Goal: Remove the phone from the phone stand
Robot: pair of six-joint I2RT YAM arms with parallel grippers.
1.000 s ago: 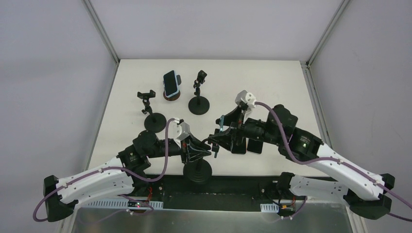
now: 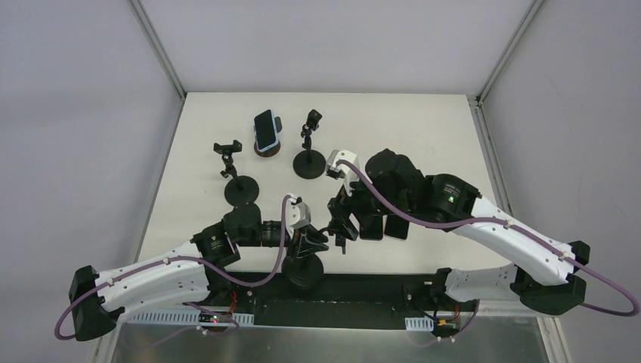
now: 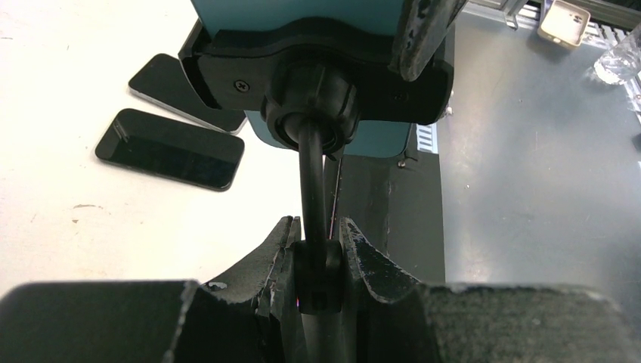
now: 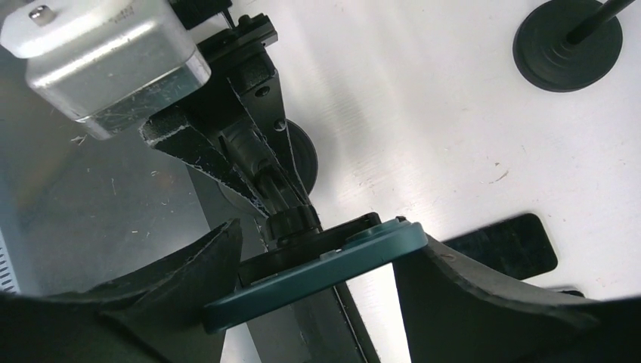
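Note:
In the left wrist view a teal phone [image 3: 302, 10] sits in the black clamp [image 3: 246, 76] of a phone stand. My left gripper is shut on the stand's rod [image 3: 312, 178], below that clamp. The right wrist view shows the phone [image 4: 325, 274] edge-on, still against the clamp [image 4: 302, 246]. My right gripper straddles it, its fingers spread apart near the phone's two ends; whether they touch it cannot be told. Seen from the top, the stand's round base [image 2: 304, 272] is under my left gripper, at the table's front edge.
Two dark phones [image 2: 371, 228] [image 2: 397, 228] lie flat beneath my right arm. Farther back are two empty stands [image 2: 241, 190] [image 2: 309, 164] and a stand holding a blue-edged phone [image 2: 265, 130]. The table's back right is clear.
My right gripper has moved left, turning around the phone. My left gripper has shifted slightly, and the held stand's base has moved a little left and toward the front edge.

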